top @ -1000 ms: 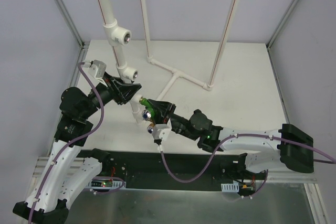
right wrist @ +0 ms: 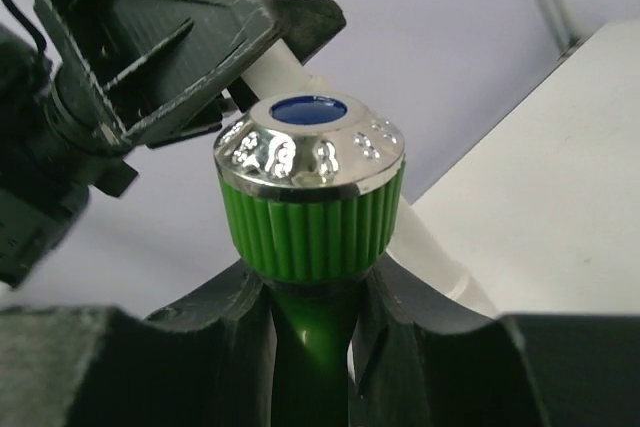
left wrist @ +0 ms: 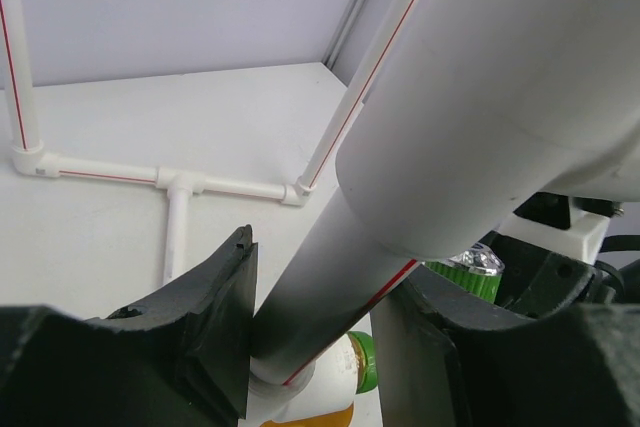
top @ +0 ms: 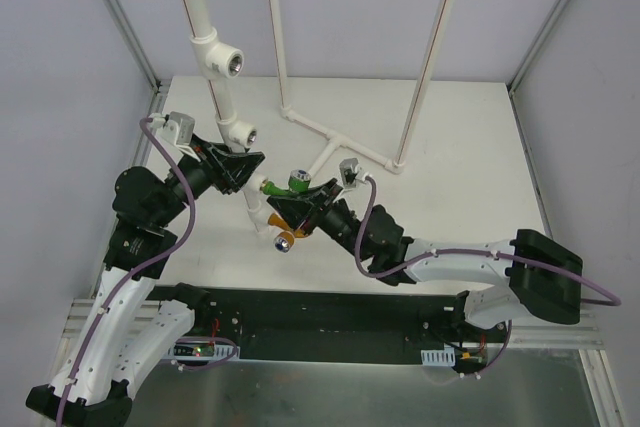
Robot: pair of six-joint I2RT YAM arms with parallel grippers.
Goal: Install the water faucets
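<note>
Beside a tee on the upright white pipe (top: 224, 102), the green faucet (top: 299, 181) has its silver, blue-centred cap up and its spout end at the pipe's socket. My right gripper is shut on the green body below the ribbed knob (right wrist: 312, 232). How deep the faucet sits in the socket is hidden. Just above this tee, my left gripper has its fingers either side of the pipe (left wrist: 330, 277). The pipe seems to touch both fingers, but how firmly is unclear. An orange faucet (top: 284, 241) sits lower on the same pipe, behind the green one.
Higher up, the pipe carries more tees (top: 222, 57) with empty sockets facing right. A white pipe frame (top: 345, 142) stands behind on the white table (top: 470, 167). The two grippers are close together; table room is free at right.
The green faucet has turned in my right gripper, its cap swinging from low to up and right. My right wrist rolled with it. The pipe and left gripper shifted slightly left.
</note>
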